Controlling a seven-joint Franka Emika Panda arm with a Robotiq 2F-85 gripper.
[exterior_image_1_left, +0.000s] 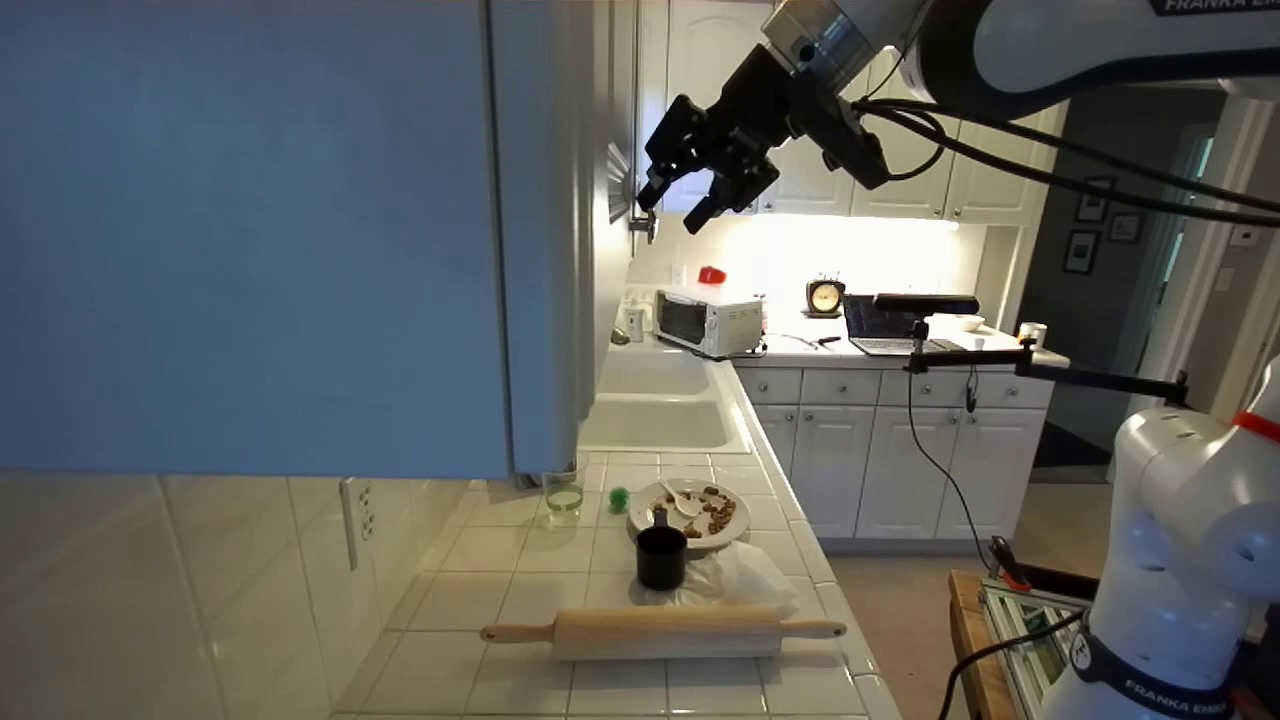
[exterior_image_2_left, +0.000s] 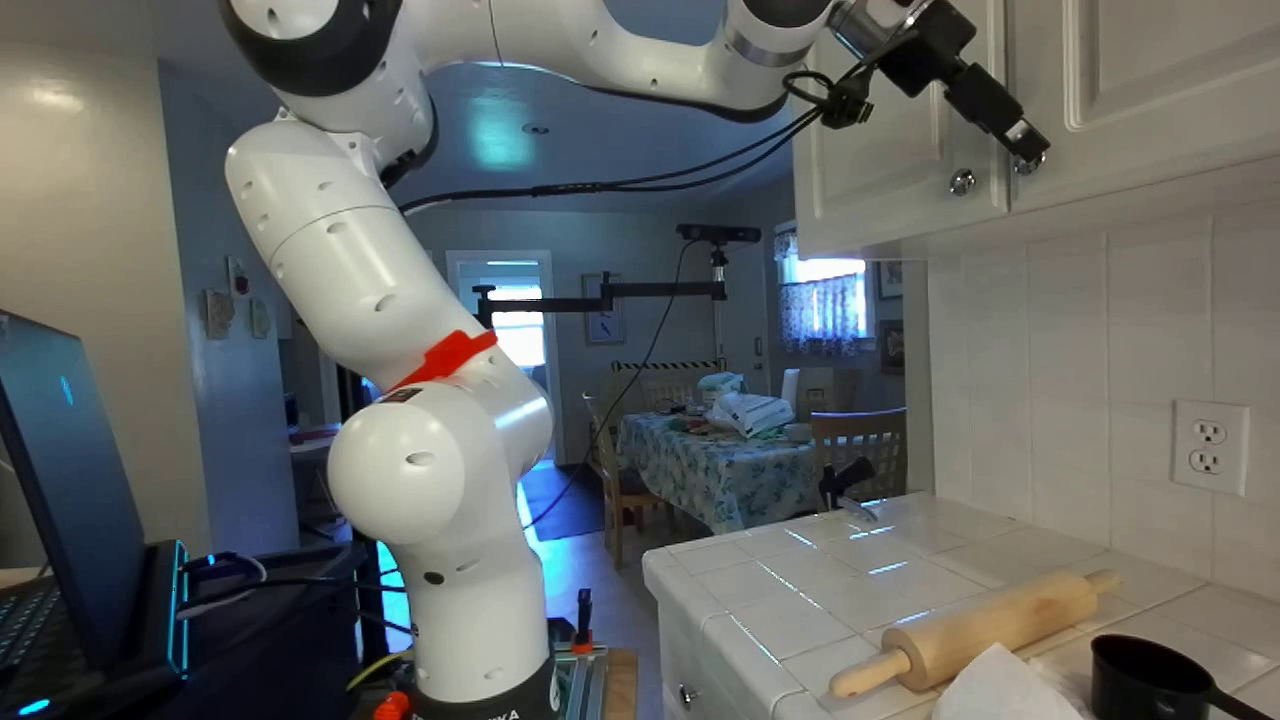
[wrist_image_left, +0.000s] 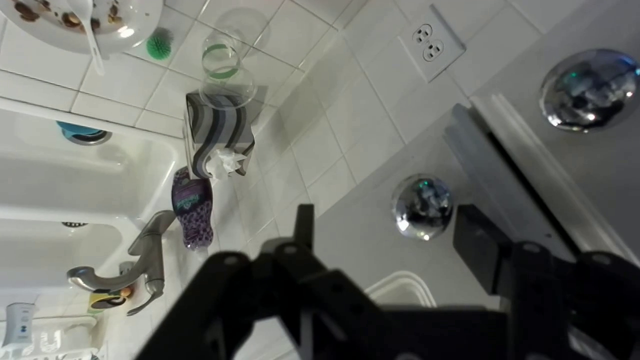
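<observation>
My gripper is raised at the upper cabinets, its fingers parted and nothing held. In the wrist view a round, shiny cabinet knob appears between the two fingers, nearer the right finger; the left finger stands well clear of it. Whether a finger touches the knob cannot be told. From the other side, the fingertips overlap that knob at the cabinet door. A second knob sits on the neighbouring door. Both doors look closed.
Below on the counter lie a rolling pin, a black cup, a plate with food bits and a clear glass. Behind them is the sink. A large blue-looking cabinet side fills the left of one exterior view.
</observation>
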